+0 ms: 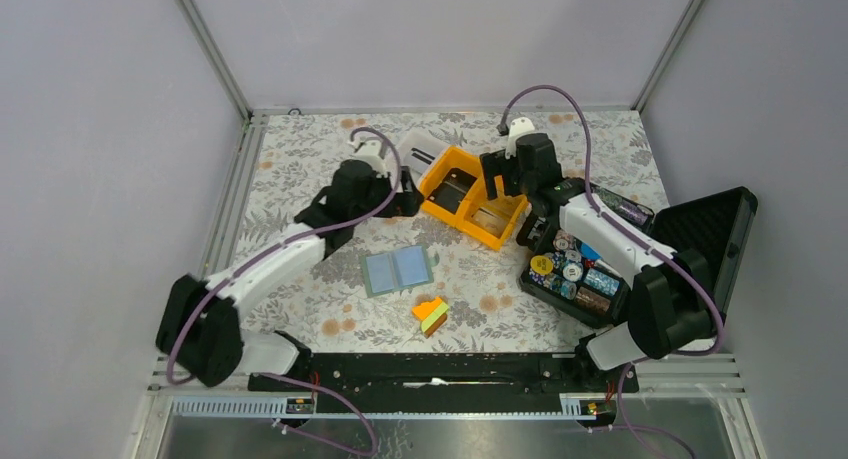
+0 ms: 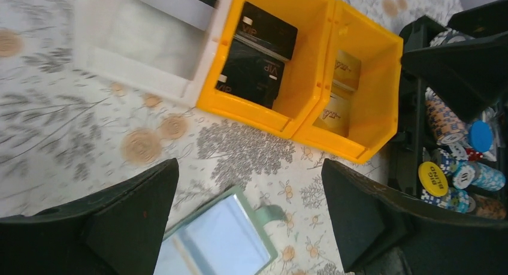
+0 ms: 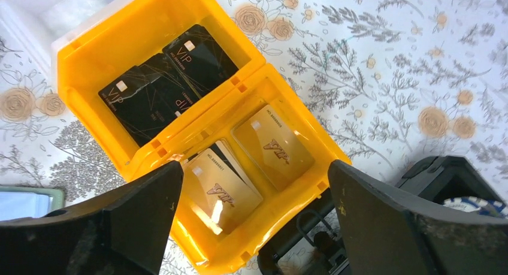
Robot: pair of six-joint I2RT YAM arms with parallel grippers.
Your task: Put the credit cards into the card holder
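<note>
A yellow two-compartment box (image 3: 321, 131) holds black VIP cards (image 3: 168, 83) in one compartment and gold cards (image 3: 272, 146) in the other. Above it my right gripper stands open, nothing between its fingers. My left gripper is open and empty, just left of the box in the top view. A blue, green-edged two-panel item (image 1: 410, 266), possibly the card holder, lies flat on the table below the box.
A translucent white tray (image 2: 138, 59) adjoins the box. An open black case (image 1: 730, 229) with chips fills the right side. A small orange, yellow and brown object (image 1: 433, 317) lies near the front edge.
</note>
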